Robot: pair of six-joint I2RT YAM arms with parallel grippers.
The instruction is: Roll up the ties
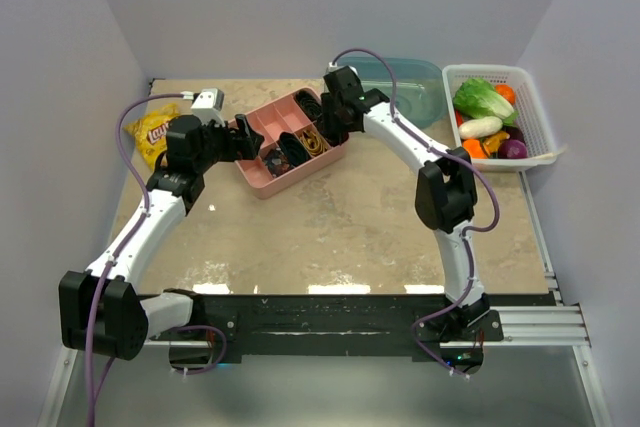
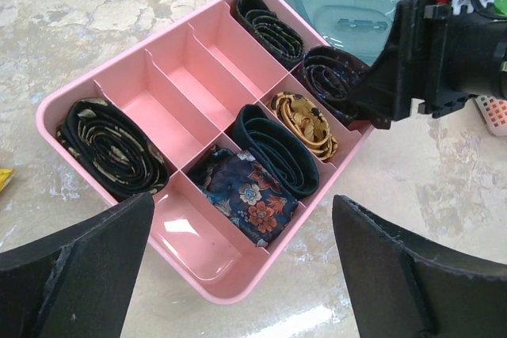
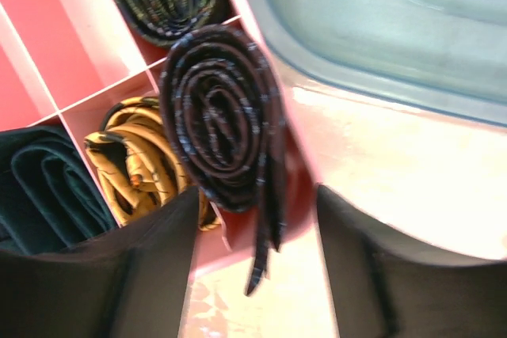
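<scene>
The dark rolled tie [image 3: 214, 108] rests partly in the end compartment of the pink box [image 2: 238, 290], its loose tail hanging over the rim. My right gripper stands open above that corner, its fingers apart from the tie. Beside it in the box are a yellow rolled tie [image 2: 305, 124] and a dark teal one [image 2: 273, 152]. A floral navy tie [image 2: 249, 195], a black patterned roll [image 2: 112, 148] and a dark green roll [image 2: 269, 29] fill other compartments. At the box's left side my left gripper is open and empty.
A clear teal bin [image 1: 420, 97] stands behind the box, close to its right end. Farther right is a white basket [image 1: 545, 137] of vegetables. A yellow chip bag [image 1: 150, 134] lies at the left. The table's front [image 1: 330, 237] is free.
</scene>
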